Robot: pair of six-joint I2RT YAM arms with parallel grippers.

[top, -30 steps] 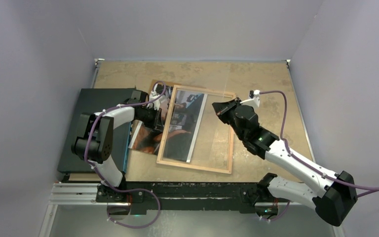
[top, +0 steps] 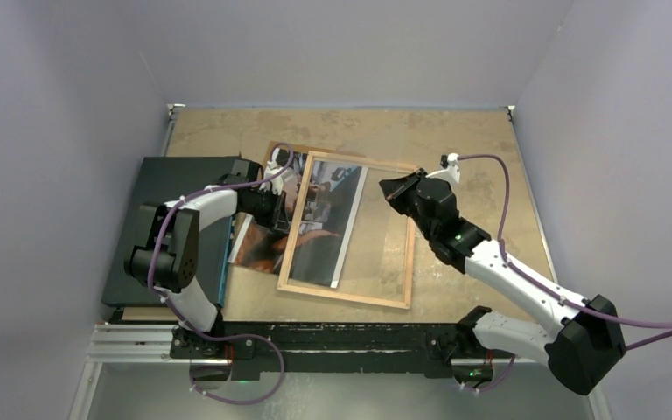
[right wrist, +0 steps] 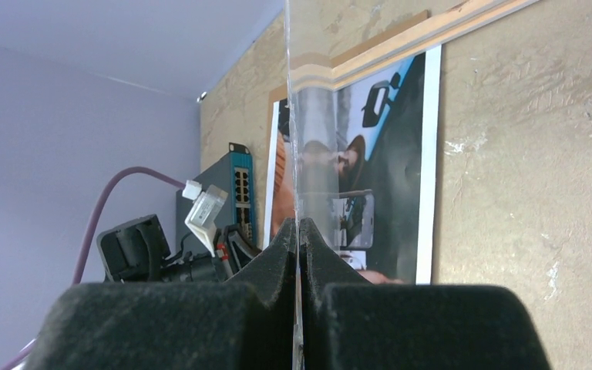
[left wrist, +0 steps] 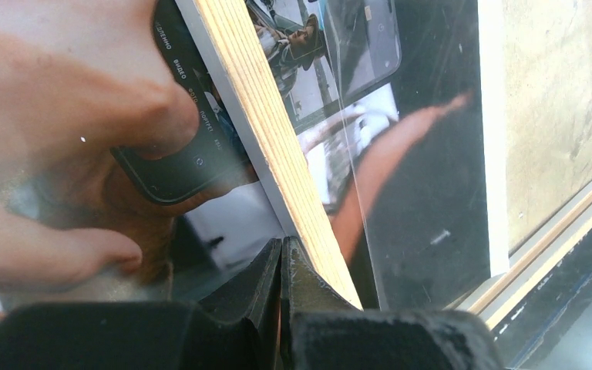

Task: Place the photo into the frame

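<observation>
The wooden frame (top: 344,298) lies on the table over the photo (top: 267,246). The photo's white-edged right part (top: 350,229) shows inside the frame, while its left part sticks out past the left bar. My left gripper (top: 283,227) is shut, its tips against the outer side of that bar (left wrist: 284,167), with nothing visible between them. Above the frame's right half, my right gripper (top: 386,194) is shut on a thin clear sheet (right wrist: 314,127), seen nearly edge-on in the right wrist view. Its outline is faint from the top.
A brown board (top: 325,150) peeks out behind the photo and frame. At the left stands a dark box (top: 129,254), close to the photo's left edge. Bare table (top: 481,157) is free at the right and back.
My right gripper has shifted very slightly, to the right in the top view. The left arm, frame and photo look unmoved.
</observation>
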